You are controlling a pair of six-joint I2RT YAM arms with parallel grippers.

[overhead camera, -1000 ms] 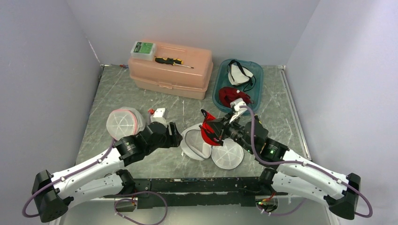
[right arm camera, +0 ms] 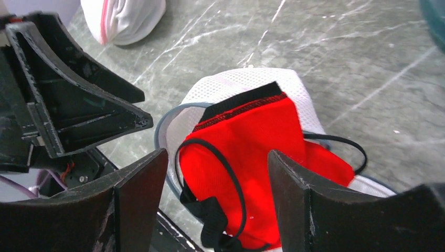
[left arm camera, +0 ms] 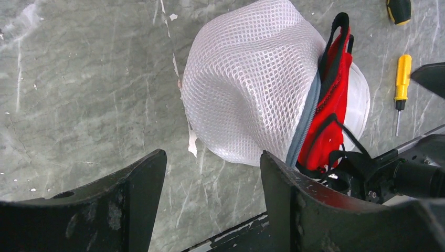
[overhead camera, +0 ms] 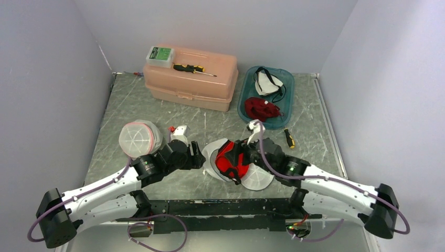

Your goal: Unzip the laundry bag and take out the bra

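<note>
The white mesh laundry bag (left arm camera: 246, 79) lies unzipped on the table, its grey zipper edge (left arm camera: 304, 123) along the opening. A red bra (right arm camera: 236, 152) with black straps lies in and across that opening. Right over the bra is my right gripper, its fingers (right arm camera: 139, 181) spread apart with the fabric below and none pinched between them. My left gripper stands open just left of the bag, with bare table and the bag's near edge showing between its fingertips. How much of the bra rests inside the bag is hidden.
A teal bin (overhead camera: 287, 94) at the back right holds a dark red garment (overhead camera: 262, 108) and a white one (overhead camera: 268, 84). A pink toolbox (overhead camera: 191, 86) stands behind. White mesh bags (overhead camera: 137, 139) lie left; screwdrivers (left arm camera: 402, 79) lie right.
A second ago the red bra hung from my right gripper beside the bag. It moved left and down onto the bag, and the right gripper has let go. The left arm barely moved.
</note>
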